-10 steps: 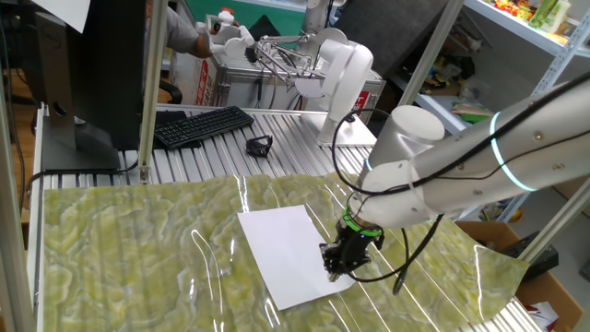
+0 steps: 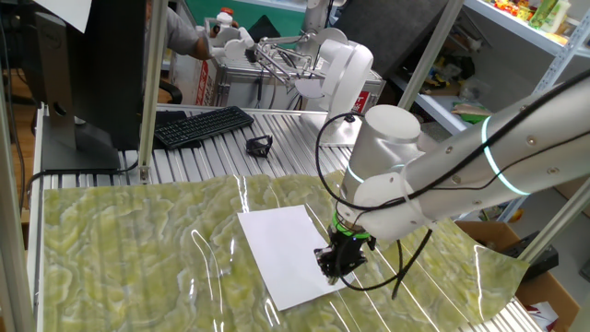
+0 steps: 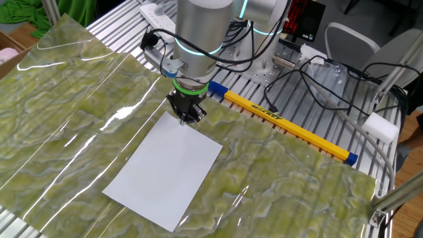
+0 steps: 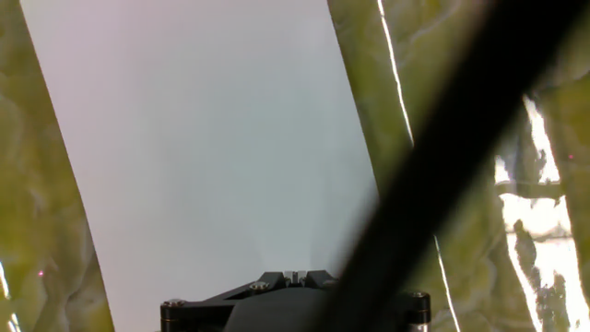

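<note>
A blank white sheet of paper (image 2: 281,254) lies flat on the green marbled cover (image 2: 129,249). In exterior view 2, the sheet (image 3: 165,172) is turned at an angle, one corner beside the black gripper (image 3: 182,121). My gripper (image 2: 330,275) points down over the sheet's right part in exterior view 1. Seen from the wrist, the gripper has its fingertips together at the bottom of the picture, nothing visible between them, with the paper (image 4: 203,138) filling the middle. Whether the fingertips touch the paper is unclear.
A yellow level with blue ends (image 3: 284,122) lies along the cover's edge near the arm's base. Behind the cover are a keyboard (image 2: 203,126) and a small black object (image 2: 259,146). A black cable (image 4: 433,166) crosses the wrist view. The cover left of the paper is clear.
In exterior view 1 the arm's wrist has shifted slightly left and the gripper has become more upright, its tips moving only a little. The paper stays in place.
</note>
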